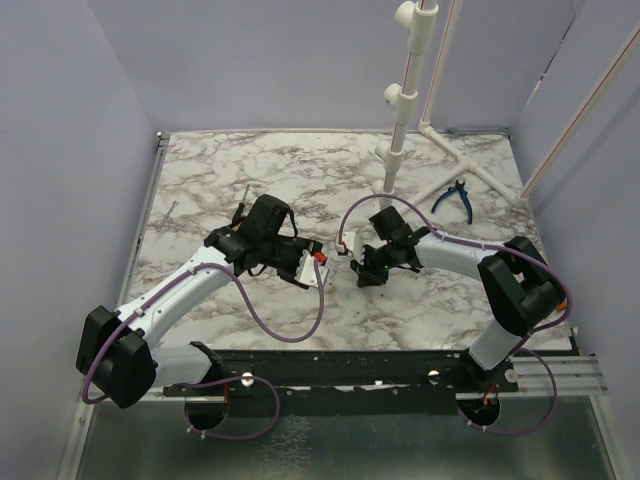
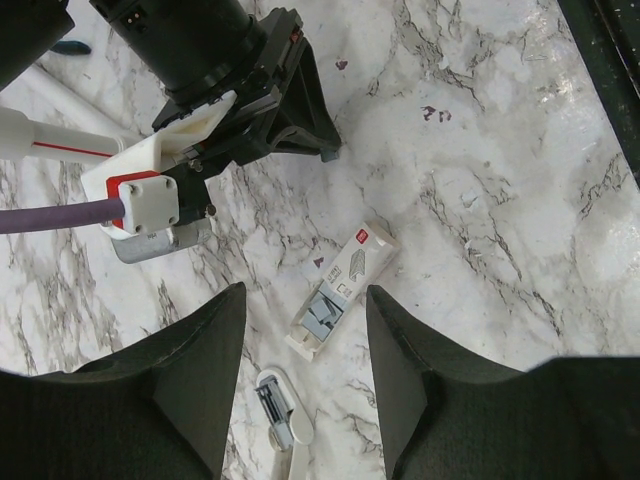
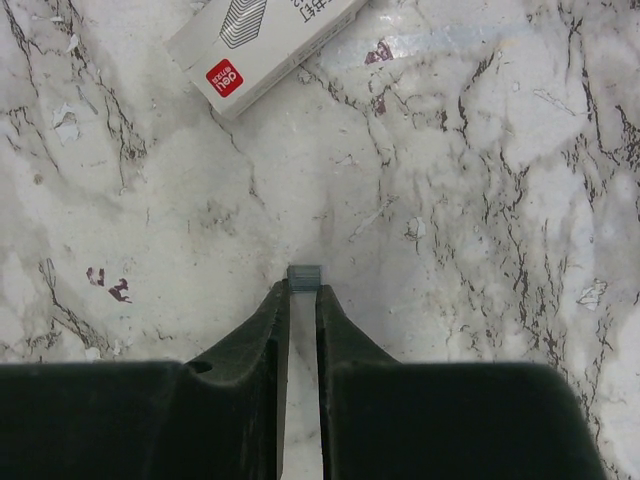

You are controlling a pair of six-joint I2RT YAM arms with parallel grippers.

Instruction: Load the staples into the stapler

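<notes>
In the right wrist view my right gripper is down at the table, shut on a small grey staple strip (image 3: pixel 304 274). A white staple box (image 3: pixel 268 40) with a red label lies just beyond it. In the left wrist view the box (image 2: pixel 358 262) has several loose grey staple pieces at one end. Below it lies a white stapler (image 2: pixel 298 425) with its metal channel showing. My left gripper stands open above them, nothing between its fingers. In the top view both grippers are near the middle of the table, and the small things under them are mostly hidden.
A white pipe frame (image 1: pixel 460 160) stands at the back right, with blue pliers (image 1: pixel 452 200) lying by it. Loose thin tools (image 1: pixel 167 216) lie at the left. The table's front strip is clear.
</notes>
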